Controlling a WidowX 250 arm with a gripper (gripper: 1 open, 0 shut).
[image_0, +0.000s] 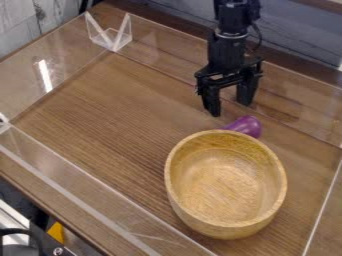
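Note:
My black gripper (227, 92) hangs from the top of the view over the wooden table, open, its two fingers reaching down a little above and behind a purple object (245, 126), perhaps an eggplant. That object lies just behind the rim of a large tan bowl (175, 180) at the front right.
A clear wire-like holder (110, 30) stands at the back left. The left and middle of the table (94, 110) are otherwise bare. A dark wall edge runs along the back, and cables lie at the bottom left corner.

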